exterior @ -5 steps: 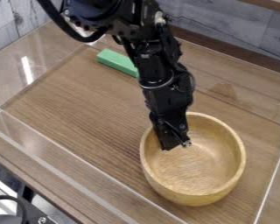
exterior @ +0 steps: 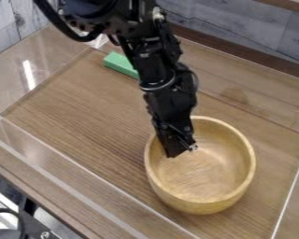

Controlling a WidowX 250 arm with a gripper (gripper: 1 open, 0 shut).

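A black robot arm reaches down from the top centre to my gripper [exterior: 175, 146], which is at the upper left rim of a round tan wooden bowl [exterior: 205, 175]. The fingertips overlap the rim; whether they are shut on it cannot be told at this size.
A green block [exterior: 119, 63] lies behind the arm at the upper left. The wooden table [exterior: 64, 121] is clear to the left. A grey wall stands along the back, and a black cable runs at the lower left corner.
The bowl has moved slightly to the left, along with my gripper at its rim.
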